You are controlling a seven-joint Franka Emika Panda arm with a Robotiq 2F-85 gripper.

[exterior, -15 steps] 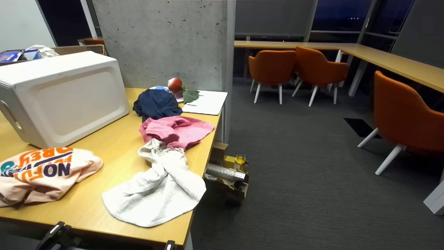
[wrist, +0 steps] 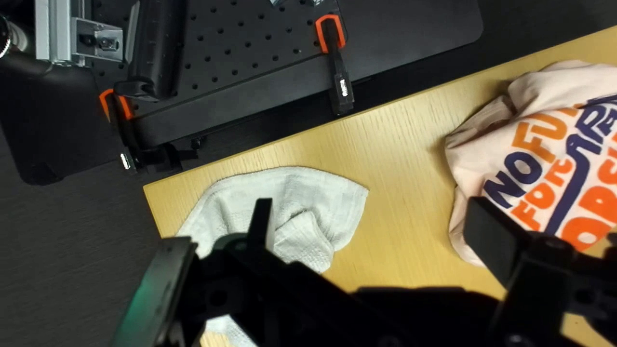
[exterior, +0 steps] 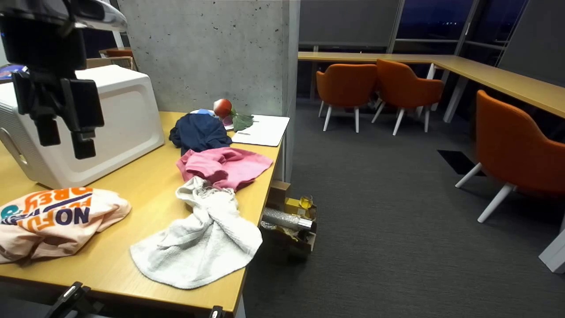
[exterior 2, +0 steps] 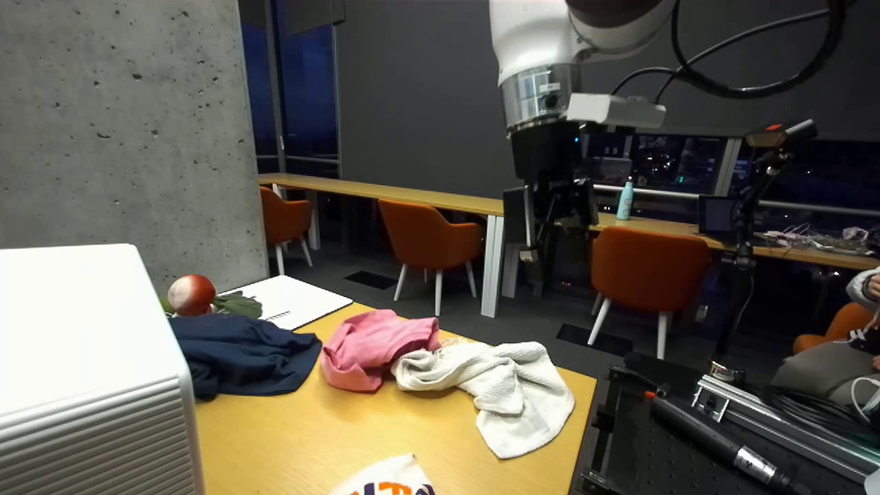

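Note:
My gripper (exterior: 67, 143) hangs open above the table at the left of exterior view 1, with nothing between its fingers. In the wrist view the open fingers span the gap between a white towel (wrist: 289, 196) and a peach printed cloth (wrist: 538, 167), both lying below on the tabletop. The crumpled white towel (exterior: 204, 238) rests near the table's front right corner. Its far end touches a pink cloth (exterior: 225, 164), and behind that a dark blue cloth (exterior: 198, 132) lies bunched. Exterior view 2 shows only a corner of the peach cloth (exterior 2: 388, 478) at its bottom edge.
A large white box-shaped appliance (exterior: 106, 122) stands at the left. Toward the back edge are a white board (exterior: 262, 130) and a red-and-white round object (exterior: 222, 108). Bare wood (exterior: 137, 185) lies between the cloths. Clamps (wrist: 341, 86) line the black platform by the front edge.
The arm and gripper have come into exterior view 1 at the upper left, in front of the white appliance. The cloths lie as before.

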